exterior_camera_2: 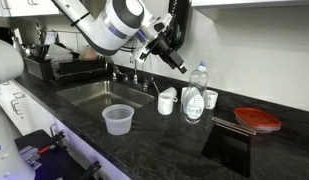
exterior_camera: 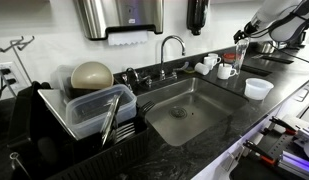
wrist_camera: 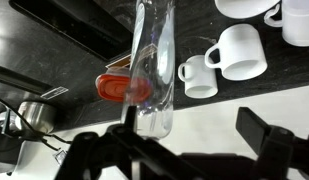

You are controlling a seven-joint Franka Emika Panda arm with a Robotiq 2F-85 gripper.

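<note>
My gripper is open, its dark fingers [wrist_camera: 256, 130] wide apart with nothing held between them. In the second exterior view it hangs above the counter, close to the top of a clear plastic bottle [exterior_camera_2: 196, 92] standing upright. The wrist view shows that bottle [wrist_camera: 152, 70] nearer the left finger, partly covered by it at the lower end. White mugs [wrist_camera: 240, 52] stand to the right of the bottle there, one of them a smaller cup [wrist_camera: 200, 77].
A white tub [exterior_camera_2: 118, 119] sits near the counter's front edge. To the right of the bottle lies a red lid [exterior_camera_2: 257, 119] beside a dark tray [exterior_camera_2: 228, 144]. The sink [exterior_camera: 186, 113] and a dish rack with a clear bin [exterior_camera: 99, 110] are farther along. Counter in front of the bottle is clear.
</note>
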